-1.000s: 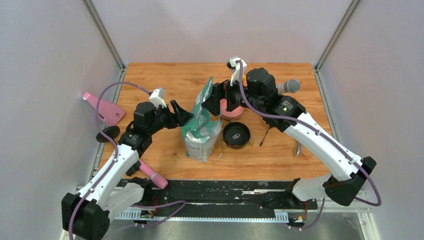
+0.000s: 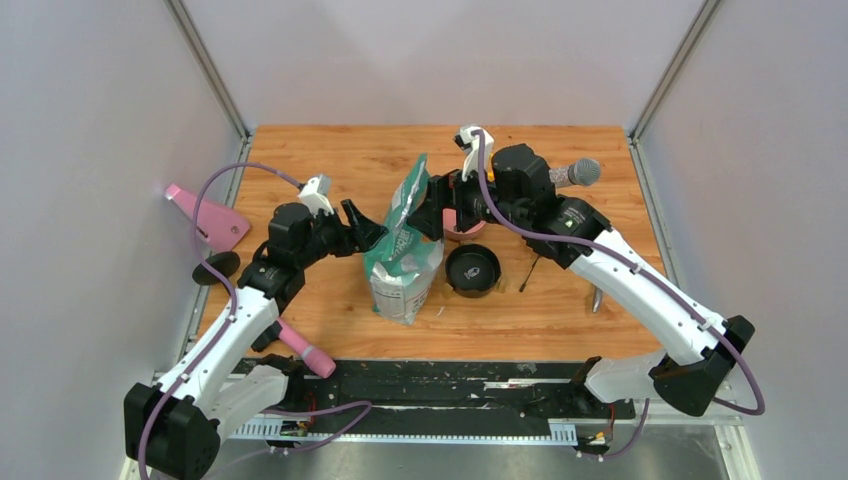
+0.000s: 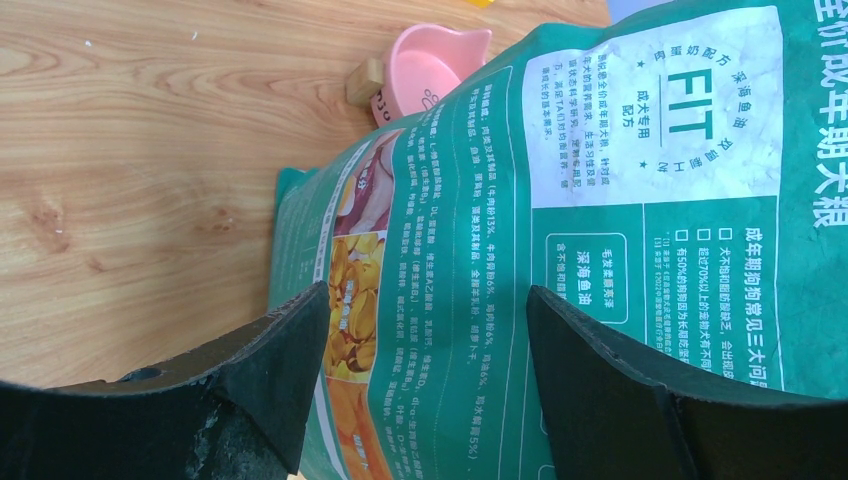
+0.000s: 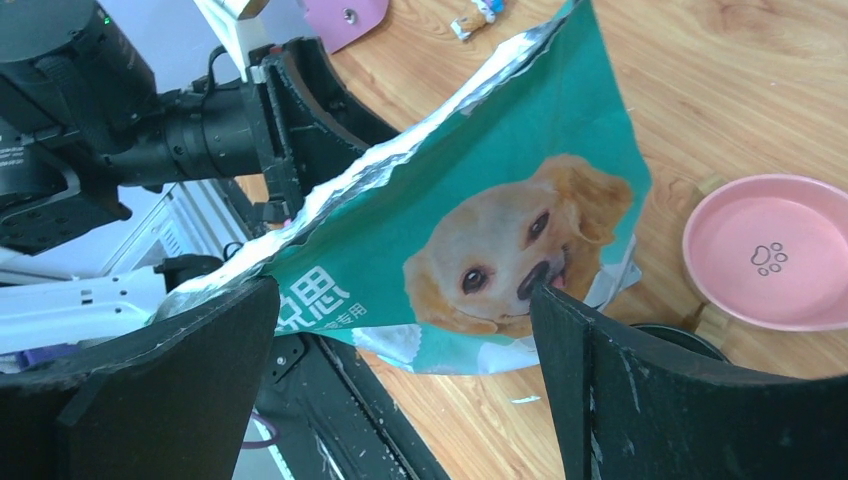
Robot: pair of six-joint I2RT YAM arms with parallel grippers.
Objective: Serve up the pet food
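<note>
A tall teal pet food bag (image 2: 398,262) stands upright near the middle of the table, its silvery top edge (image 4: 390,152) stretching across the right wrist view. To its left, my left gripper is open, the bag's printed side filling the space beyond its fingers. My right gripper hangs open over the bag's upper right side, with the dog picture visible between its fingers; whether they touch the bag I cannot tell. Right of the bag sit a black bowl (image 2: 472,269) and, behind it, a pink bowl (image 4: 775,250) with a paw print, partly under the right gripper.
A pink scoop-like item (image 2: 218,222) and a dark oval object (image 2: 217,266) lie at the left edge. A pink cylinder (image 2: 308,349) rests at the front left, and a microphone-like object (image 2: 577,172) at the back right. The right front of the table is mostly clear.
My right gripper has shifted slightly toward the front. The left arm, the bag and the bowls stay where they were.
</note>
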